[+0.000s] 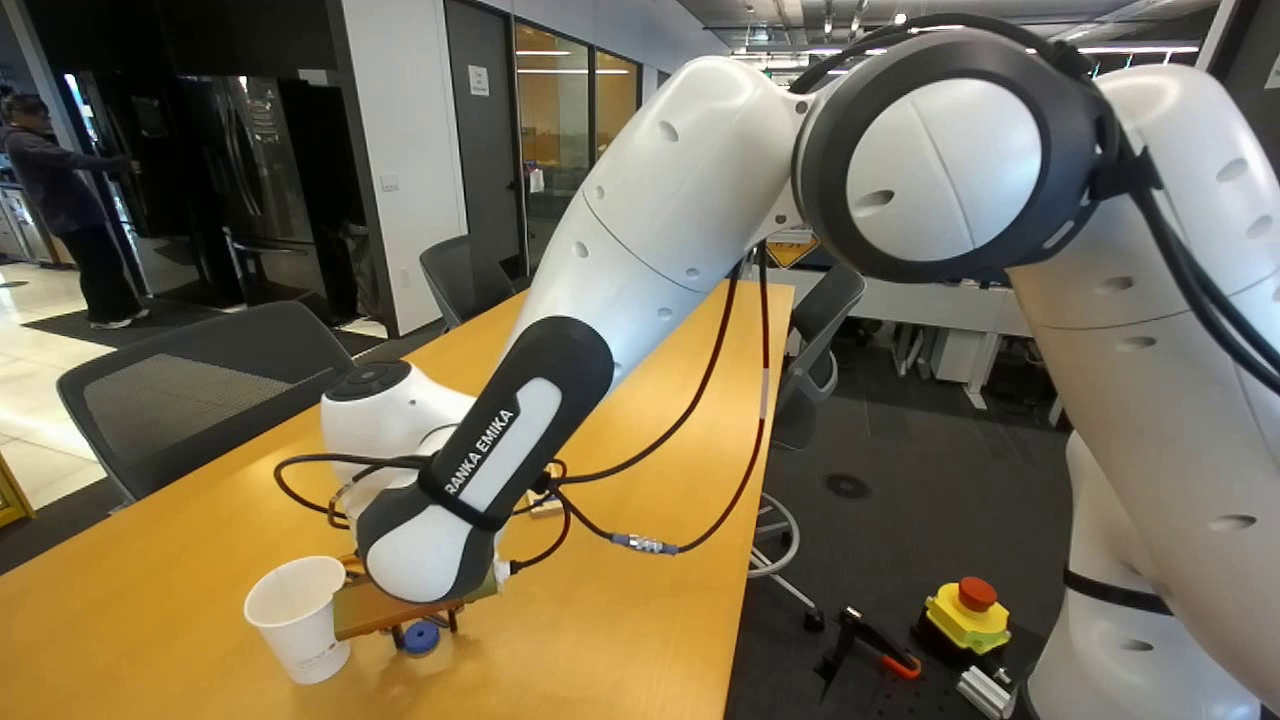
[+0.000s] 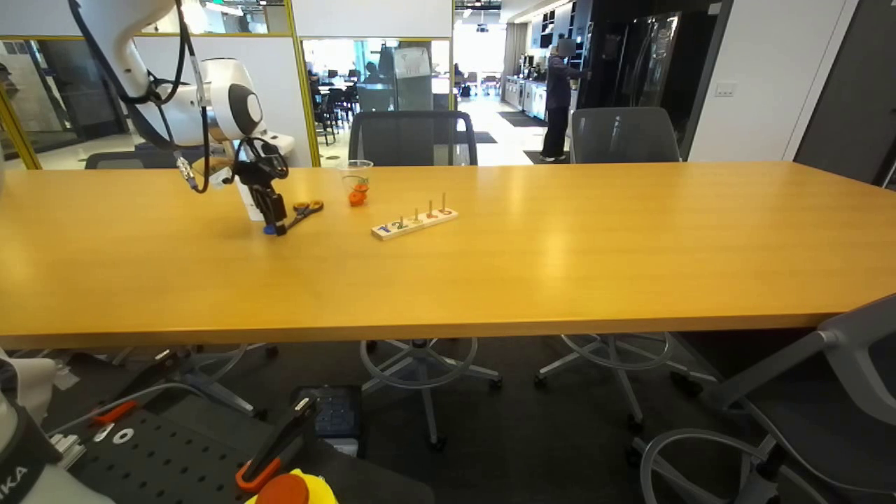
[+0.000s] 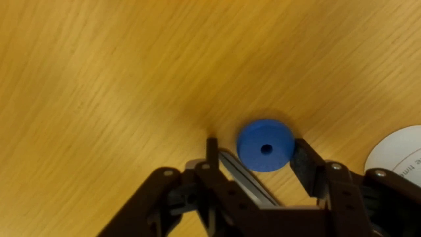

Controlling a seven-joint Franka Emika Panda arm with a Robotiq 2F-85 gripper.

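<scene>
A blue disc (image 3: 265,146) with a small central hole lies on the table, between the two fingers of my gripper in the wrist view. One finger (image 3: 306,162) is against or very near the disc's right edge, while a gap separates the disc from the left finger. The fingers stand part open. Exterior view 1 shows the disc (image 1: 421,637) below the gripper, and exterior view 2 shows it (image 2: 269,228) beside the gripper's tips (image 2: 276,227). Scissors (image 2: 306,211) lie right beside the gripper, their blades (image 3: 248,179) passing under it.
A white paper cup (image 1: 300,618) stands close beside the gripper. Farther along are a clear cup (image 2: 356,180) with orange pieces inside and a wooden board (image 2: 415,223) with several pegs. The table's right half in exterior view 2 is bare.
</scene>
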